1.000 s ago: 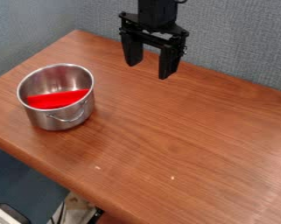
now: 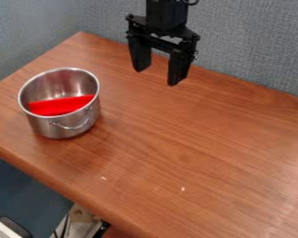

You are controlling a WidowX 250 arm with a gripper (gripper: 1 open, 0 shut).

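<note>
A steel pot (image 2: 60,84) with a wire handle stands at the left edge of the wooden table. A red object (image 2: 58,104) lies inside it. My black gripper (image 2: 160,65) hangs above the back of the table, right of and behind the pot, its two fingers wide apart with nothing between them.
The centre and right of the table are clear. A grey padded wall runs along the back and left. Below the left edge are a dark floor and some cables.
</note>
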